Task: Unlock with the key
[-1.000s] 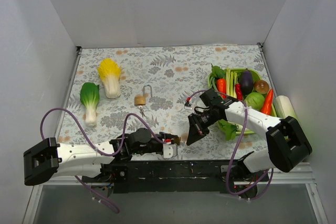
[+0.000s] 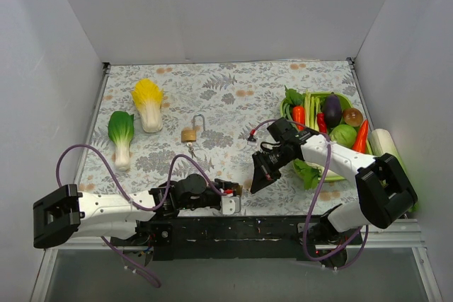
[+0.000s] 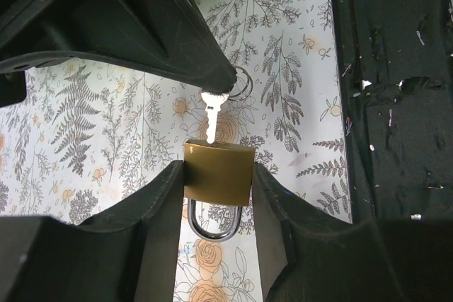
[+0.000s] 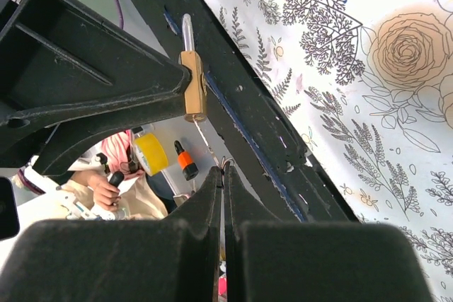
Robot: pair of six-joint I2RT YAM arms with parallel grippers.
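Note:
A brass padlock [image 3: 218, 175] is held in my left gripper, which is shut on its body. Its steel shackle [image 3: 212, 237] points away from the key, and both legs meet the body. My right gripper is shut on the head of a silver key [image 3: 214, 111], with a ring hanging beside it. The key's tip is at the padlock's end face; most of the blade shows outside. Whether the tip has entered the keyhole I cannot tell. In the top view both grippers meet near the table's front edge.
Another padlock [image 2: 188, 135] lies on the table, its shackle [image 2: 203, 119] open and keys [image 2: 191, 149] beside it. A bok choy [image 2: 122, 139] and yellow cabbage [image 2: 148, 105] lie left. At right stands a green vegetable basket [image 2: 342, 95]. The table's back middle is clear.
The right arm has shifted slightly left, bringing its gripper a little nearer the padlock. My left arm looks almost still, and the things on the table have not moved.

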